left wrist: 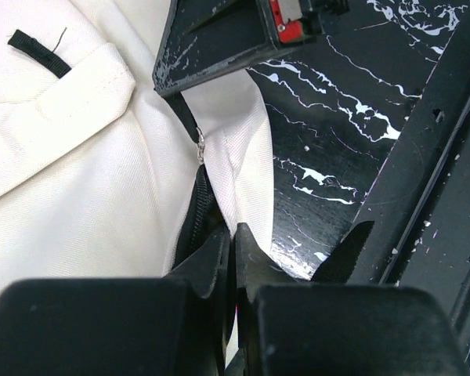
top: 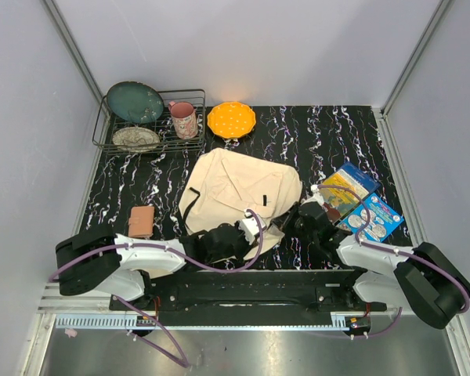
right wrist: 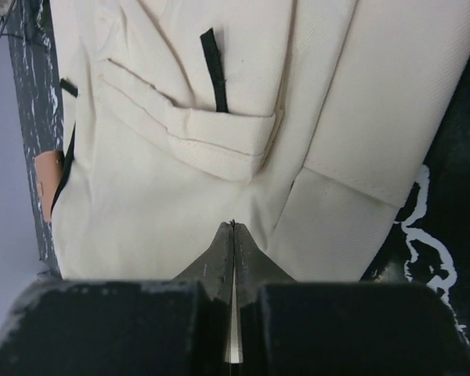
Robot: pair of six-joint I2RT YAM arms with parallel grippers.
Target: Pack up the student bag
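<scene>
A cream canvas bag (top: 231, 180) lies spread on the marble counter, its black zipper (left wrist: 196, 204) and straps showing. My left gripper is shut on the bag's fabric at the zipper edge, near the front. My right gripper is shut, just over the bag at its right side, with the bag's zipper pull between its fingertips; part of its body shows above the zipper pull in the left wrist view. Two books, a yellow one (top: 335, 196) and a blue one (top: 380, 222), lie at the right. A brown item (top: 142, 219) lies at the left.
A wire rack (top: 164, 145) with plates and a pink mug (top: 183, 121) stands at back left, beside an orange polka-dot plate (top: 231, 119). The counter's front edge runs under both arms. Bare counter shows behind the books.
</scene>
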